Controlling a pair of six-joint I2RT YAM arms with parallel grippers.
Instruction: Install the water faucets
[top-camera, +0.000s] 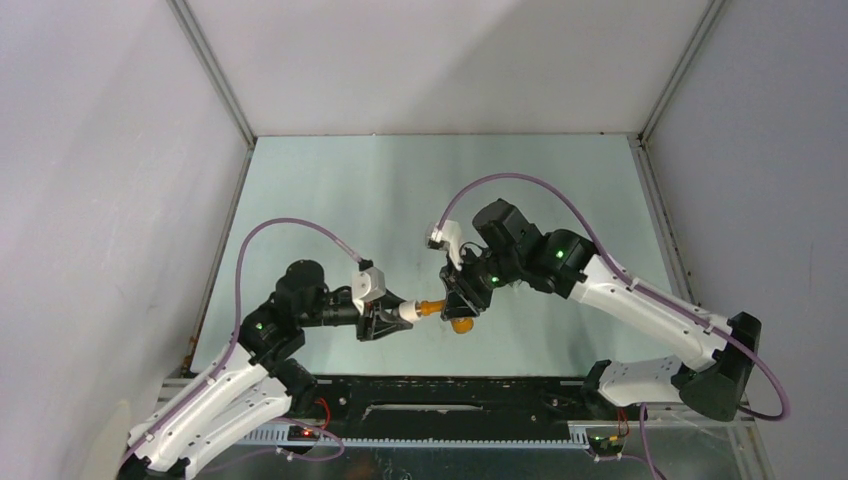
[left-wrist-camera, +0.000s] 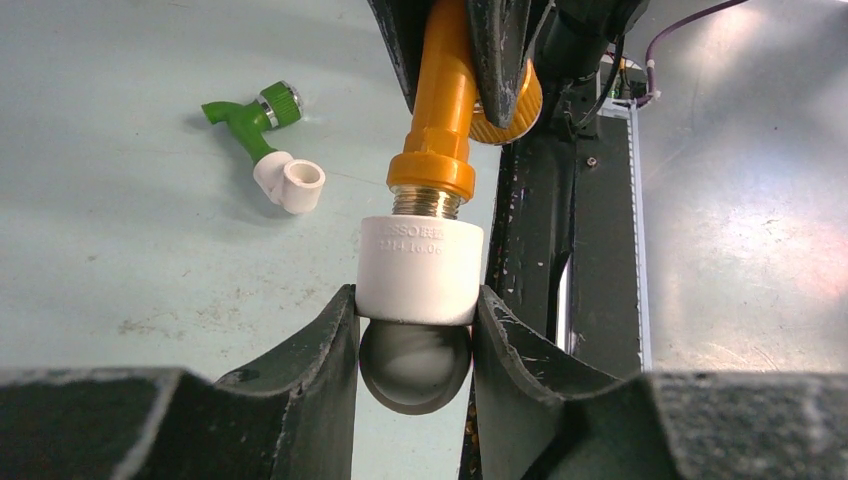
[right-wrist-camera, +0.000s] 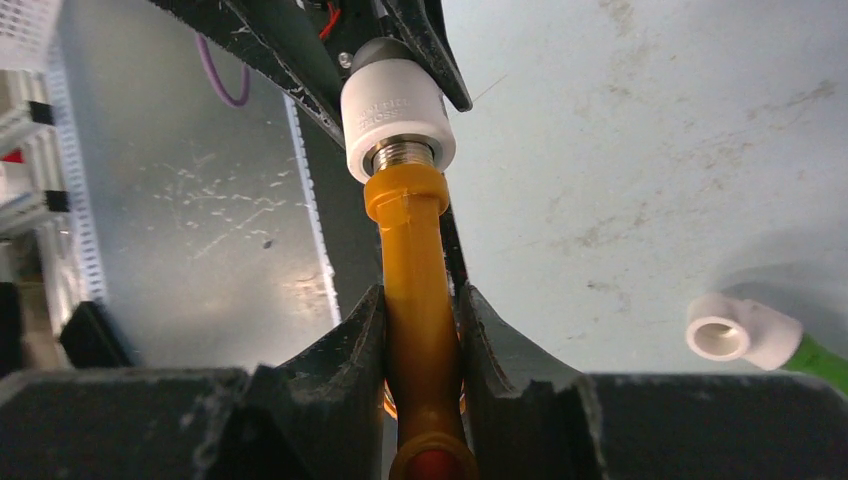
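My two grippers meet over the middle of the board. The left gripper is shut on a white fitting (left-wrist-camera: 418, 260), with a dark rounded end below it. The right gripper is shut on an orange faucet (right-wrist-camera: 412, 250), whose ridged knob (left-wrist-camera: 510, 110) shows behind the fingers. The faucet's metal thread (left-wrist-camera: 425, 201) lines up with the white fitting, part of it still visible between them. A green faucet (left-wrist-camera: 245, 125) joined to a white elbow (left-wrist-camera: 290, 183) lies on the board beyond.
The pale board (top-camera: 330, 190) is clear at the back and sides, walled on three sides. A dark rail with cables (top-camera: 450, 410) runs along the front edge.
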